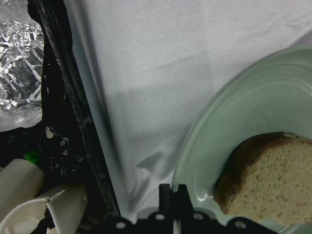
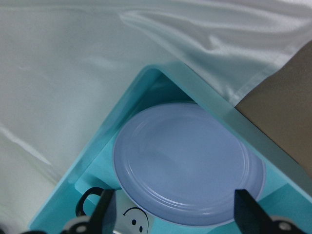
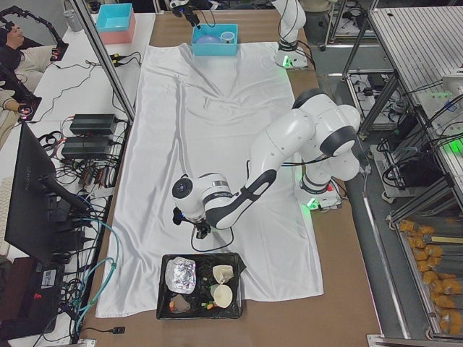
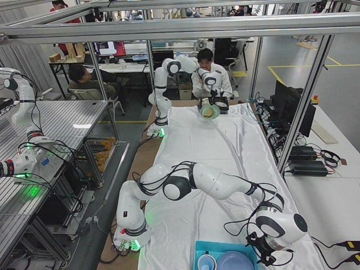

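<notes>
A pale green bowl point(image 1: 219, 122) holding a slice of bread point(image 1: 263, 180) is in the left wrist view, with my left gripper shut on its rim. Beside it is a black tray point(image 1: 87, 126) point(image 3: 163, 285) with crumpled foil point(image 1: 14, 63) and paper cups point(image 1: 14, 190). At the other end of the table a blue bin point(image 2: 117, 114) point(image 4: 199, 253) holds a light blue plate point(image 2: 180, 161) and a smiley mug point(image 2: 131, 219). My right gripper is over the bin, open with nothing between its fingers.
The white cloth point(image 3: 202, 116) between tray and bin is mostly clear. A monitor point(image 3: 40, 202) and cables line one side; metal frame posts point(image 4: 298, 129) stand at the edges.
</notes>
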